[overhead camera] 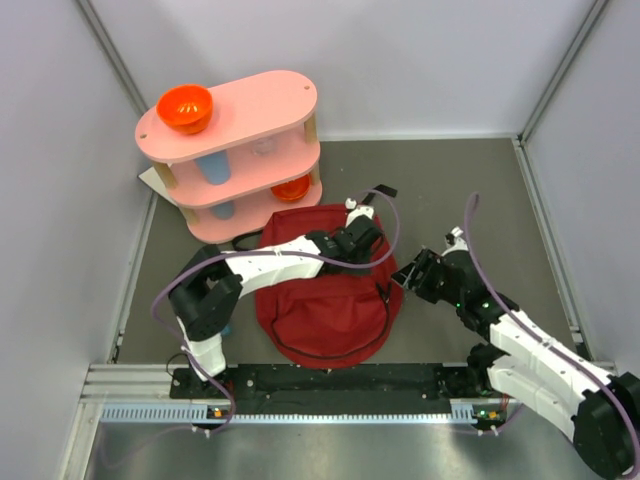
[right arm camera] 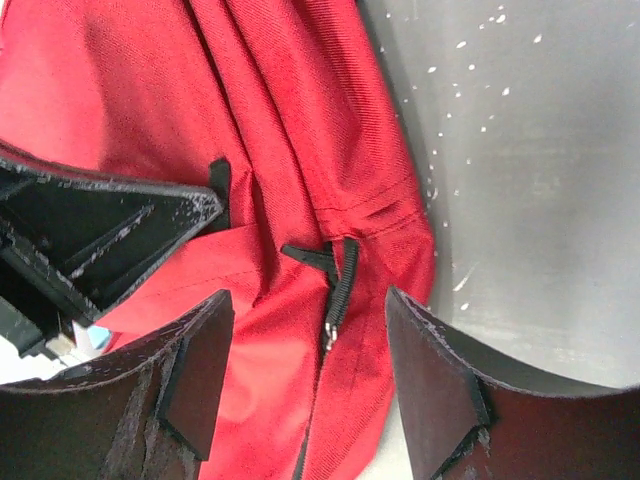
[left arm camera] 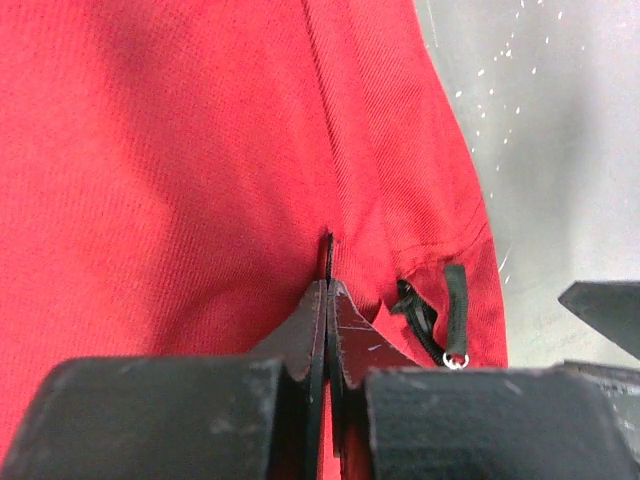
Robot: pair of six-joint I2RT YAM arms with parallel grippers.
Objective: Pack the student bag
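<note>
The red bag (overhead camera: 330,305) lies flat with its black zipper seam curving across the front. My left gripper is over its right part, shut, with a thin black strip and the pocket's fabric edge at its fingertips; in the right wrist view that edge rises to them. A black zipper pull (right arm camera: 343,285) with a metal end lies on the bag's right side. My right gripper is open above it, the pull showing in the gap and not gripped. From the top, the right gripper (overhead camera: 405,275) is at the bag's right edge.
A pink shelf (overhead camera: 250,100) stands at the back left, holding an orange bowl (overhead camera: 185,107) on top and blue cups (overhead camera: 214,167) below. To the right of the bag, the grey table (overhead camera: 435,180) is clear. Both grippers are close together.
</note>
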